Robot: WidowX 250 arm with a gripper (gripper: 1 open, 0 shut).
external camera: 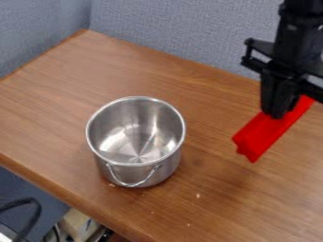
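A red elongated block [265, 132] hangs at the right of the view, tilted, with my black gripper [275, 98] shut on it from above. A steel pot [135, 168] with a wire handle stands on the wooden table left of centre, apart from the block; its visible inside is empty.
The wooden table [113, 66] is clear at the back left and in front right of the pot. A grey wall rises behind it. Dark cables lie off the table's edge at the lower left.
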